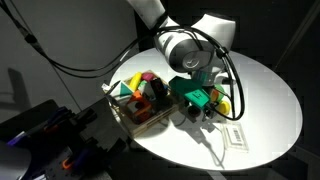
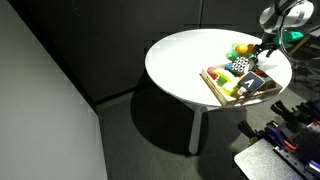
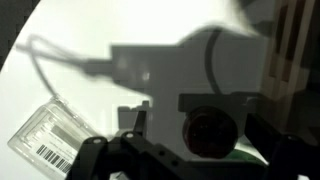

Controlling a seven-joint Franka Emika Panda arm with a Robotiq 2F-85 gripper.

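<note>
My gripper stands open, its two dark fingers spread at the bottom of the wrist view. Between the fingertips, seen from above, is a round dark-red object; whether they touch it I cannot tell. In exterior view 1 the gripper hangs low over the white table, just right of the wooden box. The same dark object shows there beneath it, partly hidden.
A wooden box holding several colourful items borders the gripper's left. On its right lie a clear pack with a barcode label and a yellow item. The table's right edge is bare.
</note>
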